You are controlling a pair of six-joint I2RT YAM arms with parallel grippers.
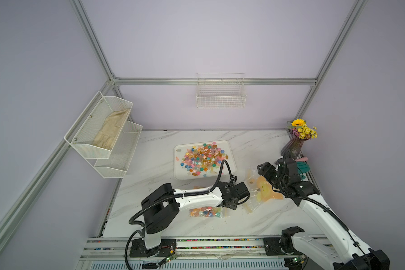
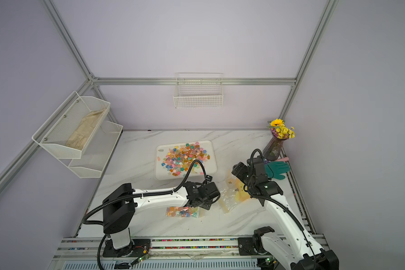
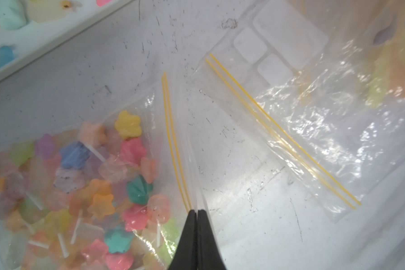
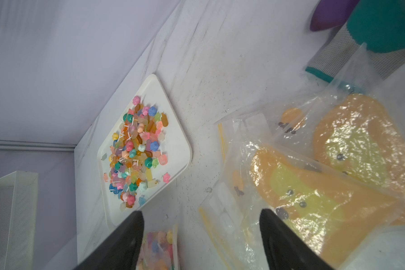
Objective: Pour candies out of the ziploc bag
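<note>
A clear ziploc bag full of candies [image 3: 90, 189] lies in the left half of the left wrist view, its yellow zip line [image 3: 175, 139] running down to my left gripper. That gripper is shut, with the bag's thin zip edge at its fingertips. Behind the bag, a white tray [image 1: 181, 172] holds a heap of loose candies [image 1: 204, 157]. My right gripper is open, its fingers wide apart above the other bags, with nothing held. In the top views, the left arm hides part of the candy bag.
Flat zip bags [image 4: 297, 198] with orange-yellow contents lie to the right. Beyond them are a teal glove [image 2: 276, 169] and a flower vase [image 2: 273, 148]. Wire baskets [image 1: 107, 135] hang at left. Bare table shows right of the tray.
</note>
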